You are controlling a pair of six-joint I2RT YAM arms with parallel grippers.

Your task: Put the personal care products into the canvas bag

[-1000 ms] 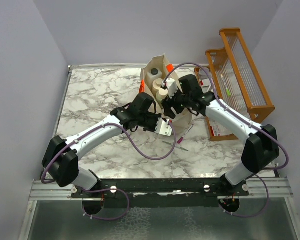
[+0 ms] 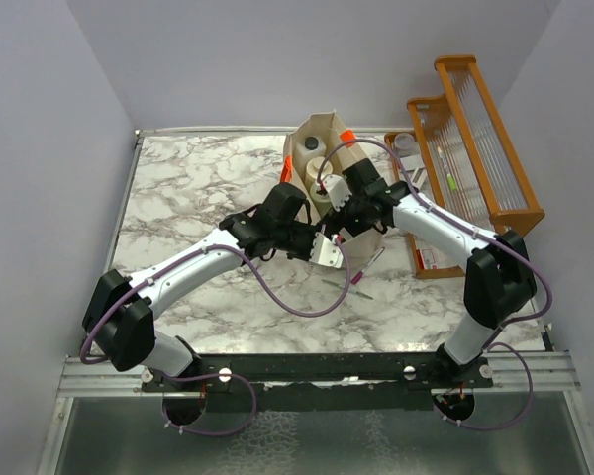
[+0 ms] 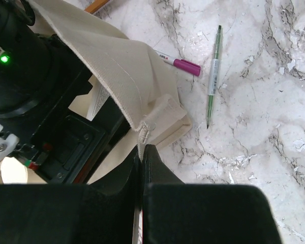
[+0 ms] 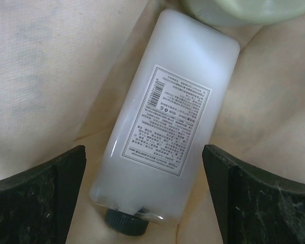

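Note:
A cream canvas bag [image 2: 319, 127] holds pale bottles and jars [image 2: 311, 150], partly hidden by both arms. My left gripper is shut on a thin edge of the canvas at the bag's near side. My right gripper is open down inside the bag, its fingers on either side of a white labelled bottle [image 4: 165, 112] lying on the lining, dark cap toward me. A pale green container [image 4: 244, 7] is partly visible above that bottle.
A wooden rack [image 2: 495, 178] stands at the right. A purple marker [image 3: 186, 65] and a green pen [image 3: 213, 76] lie on the marble table beside the bag. The table's left part is clear.
My right arm has lowered and shifted slightly within the bag's mouth, and the bag leans a little further right. My left arm is nearly still.

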